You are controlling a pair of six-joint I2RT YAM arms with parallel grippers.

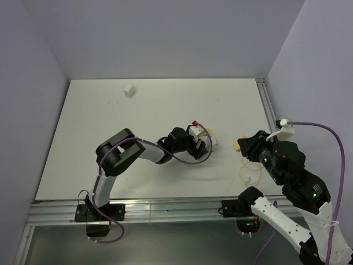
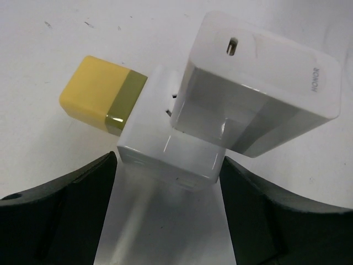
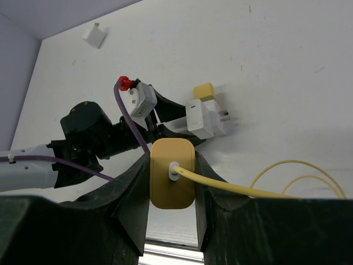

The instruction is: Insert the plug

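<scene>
In the left wrist view, a white charger (image 2: 265, 61) marked HONOR sits against a white block (image 2: 157, 118) with dark slits; a yellow block (image 2: 99, 91) touches that block's left side. My left gripper has its fingers at either side of the white block's near end; contact on both sides is not clear. In the right wrist view, metal prongs (image 3: 223, 115) stick out on the white block's far side. My right gripper is shut on a yellow plug (image 3: 171, 149) with a yellow cable, held above the table's right side.
Another small white charger (image 1: 129, 90) lies alone at the back left of the white table (image 1: 99, 149). The yellow cable (image 1: 252, 174) loops under the right gripper. Metal rails (image 1: 171, 205) run along the front edge. The back and left of the table are mostly clear.
</scene>
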